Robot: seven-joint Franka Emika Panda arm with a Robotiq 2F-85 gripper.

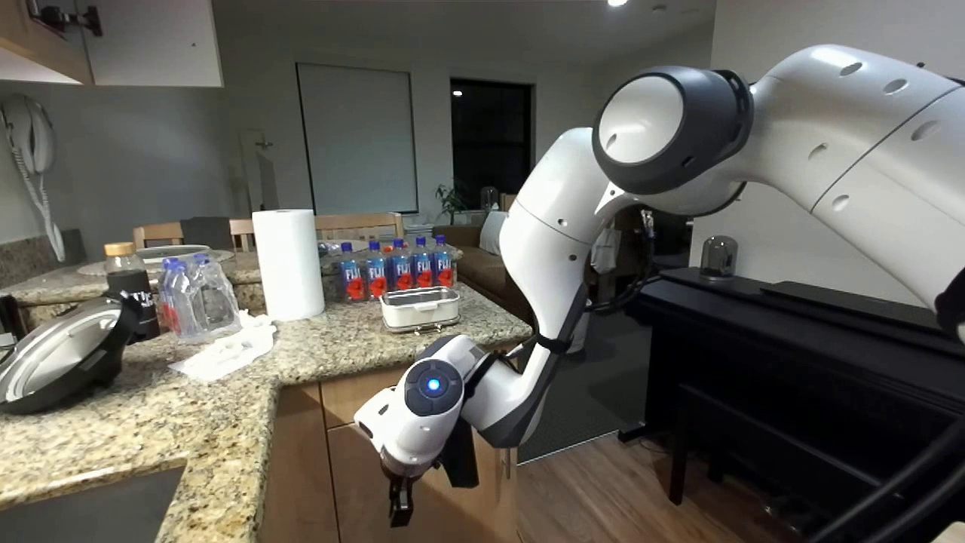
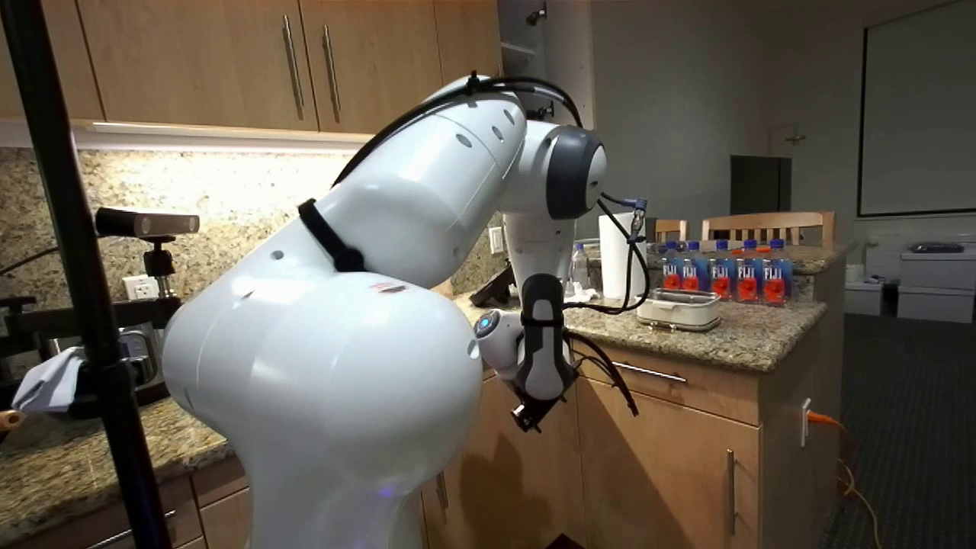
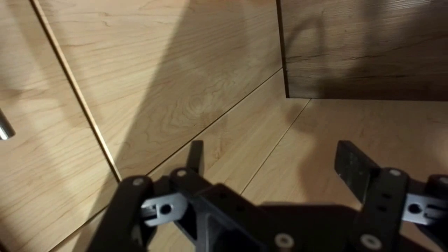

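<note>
My gripper is open in the wrist view, its two dark fingers wide apart with nothing between them. It points down at the wooden cabinet fronts and the wood surface below. In exterior view 1 the gripper hangs lower than the countertop, in front of the cabinet doors. Exterior view 2 shows the gripper there too, small and partly dark against the doors. Whether it touches a door cannot be told.
On the granite counter stand a white rectangular container, a paper towel roll and several water bottles. A dark lid leans at the left. A drawer handle juts out near the arm.
</note>
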